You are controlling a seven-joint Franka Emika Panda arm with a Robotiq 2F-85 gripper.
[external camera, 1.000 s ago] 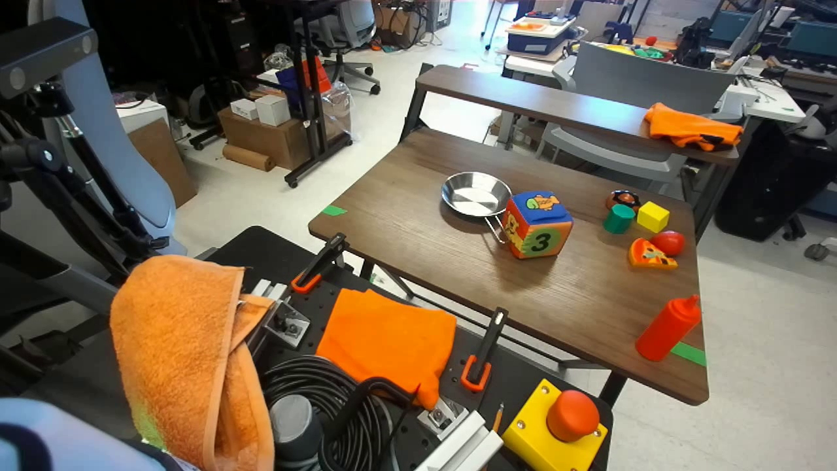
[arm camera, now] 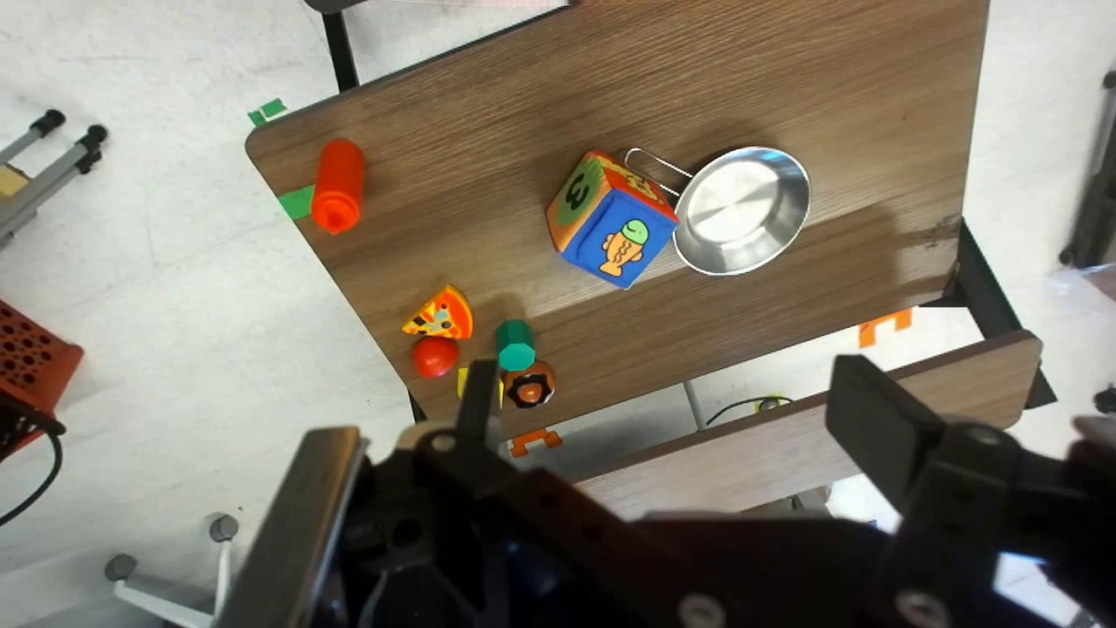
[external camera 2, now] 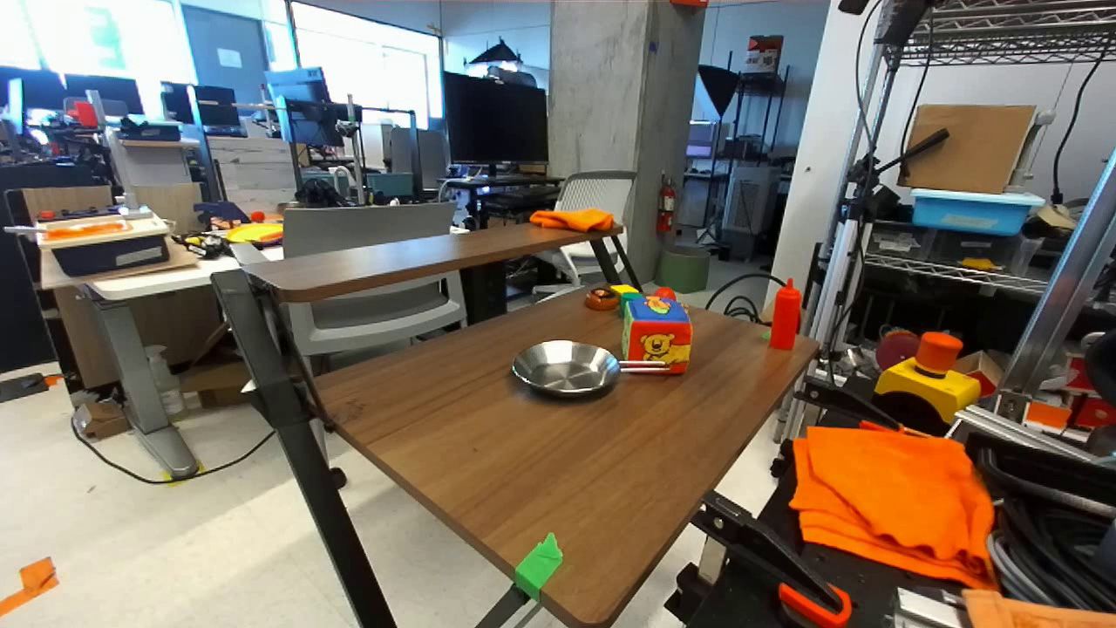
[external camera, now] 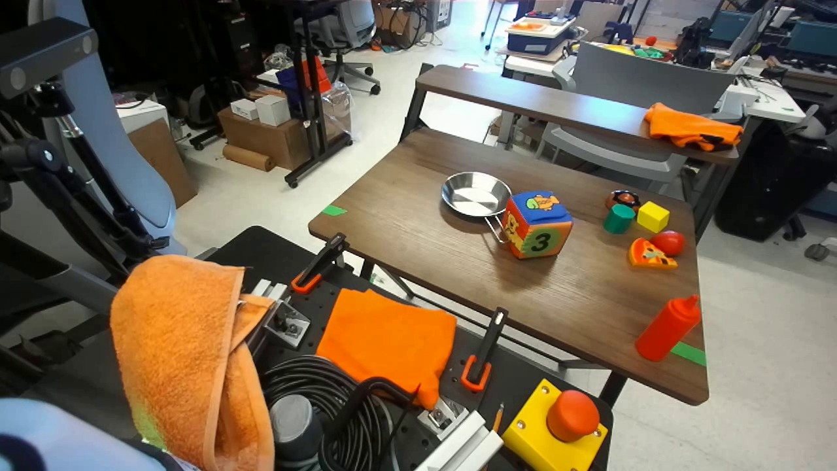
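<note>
High over the table, my gripper is open, its two dark fingers wide apart with only the far view of the tabletop between them. A steel pan [arm camera: 740,209] rests on the wooden table, its wire handle pointing toward a soft cube [arm camera: 613,221] with a 3 and a fish on it. The cube stands right beside the pan and over part of the handle's line in exterior view 2. Toward one end lie a pizza slice [arm camera: 440,314], a red ball-like piece [arm camera: 435,357], a green block [arm camera: 514,345], a yellow block [external camera: 652,216] and a doughnut-like toy [arm camera: 530,385].
A red squeeze bottle [external camera: 667,328] stands near the table's corner by green tape. Along the far side runs a raised shelf [external camera 2: 439,251] bearing an orange cloth [external camera 2: 572,220]. Much of the tabletop [external camera 2: 502,471] near the pan is bare.
The objects on the table stay where they were. A pale arm part at the lower left of exterior view 1 has shifted slightly.
</note>
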